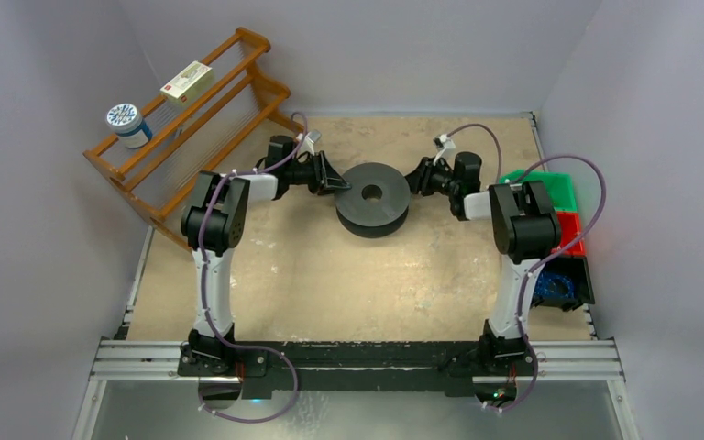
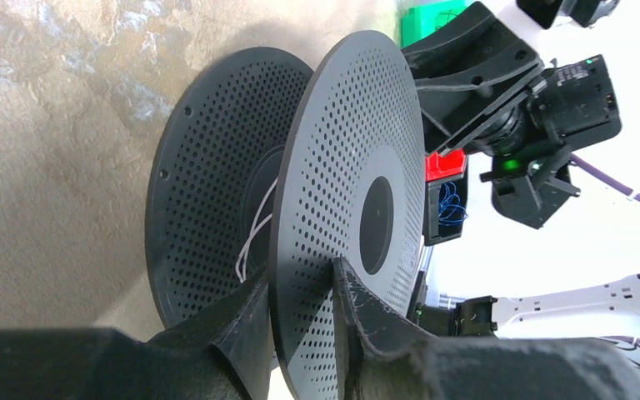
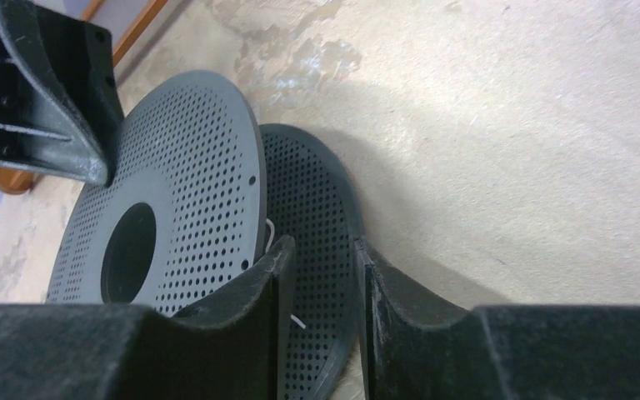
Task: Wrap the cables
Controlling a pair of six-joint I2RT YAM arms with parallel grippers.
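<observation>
A dark grey spool with two perforated discs lies on the table between both arms. My left gripper is shut on the rim of its upper disc. Between the discs, strands of white cable show near the hub; most of the cable is hidden by the upper disc. On the spool's right side, my right gripper is part open. Its fingertips straddle the edge of the lower disc, with a gap visible between them. I cannot tell whether either finger touches that disc.
At the right stand a green bin, a red bin partly covered by my right arm, and a black bin with blue cable. A wooden rack holds a jar and a box at the left. Front table space is clear.
</observation>
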